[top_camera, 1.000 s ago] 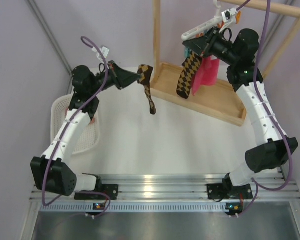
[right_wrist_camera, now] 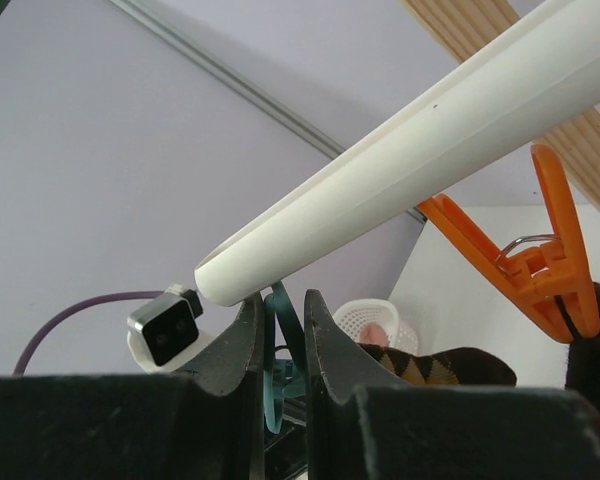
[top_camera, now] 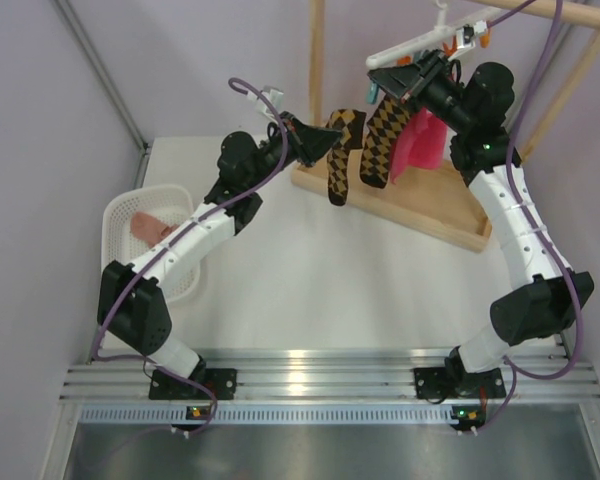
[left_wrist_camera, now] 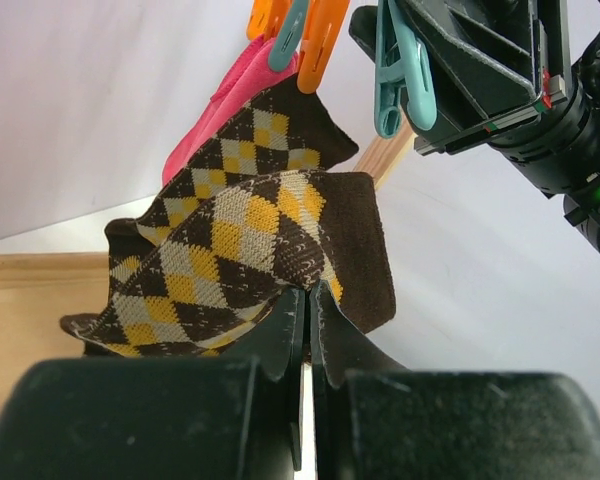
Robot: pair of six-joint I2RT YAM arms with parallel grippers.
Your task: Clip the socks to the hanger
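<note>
An argyle sock (top_camera: 338,175), brown and yellow, dangles from my left gripper (top_camera: 332,133), which is shut on its cuff edge; in the left wrist view the cloth (left_wrist_camera: 195,270) spreads ahead of the fingertips. The white hanger bar (top_camera: 420,46) is at upper right. My right gripper is shut on a teal clip (right_wrist_camera: 290,325) at the bar's near end. That clip (left_wrist_camera: 416,75) hangs without any sock in it. The matching argyle sock (top_camera: 384,140) and a pink sock (top_camera: 422,143) hang from the bar by other clips.
Wooden posts and a rail (top_camera: 317,60) frame the hanger, with a wooden base (top_camera: 445,195) below. An orange clip (right_wrist_camera: 540,265) sits further along the bar. A white basket (top_camera: 113,235) holding a pinkish cloth (top_camera: 148,228) stands at left. The table's middle is clear.
My left gripper has travelled right with the argyle sock, from open table to close beside the hanging socks. The right arm and hanger have shifted only slightly.
</note>
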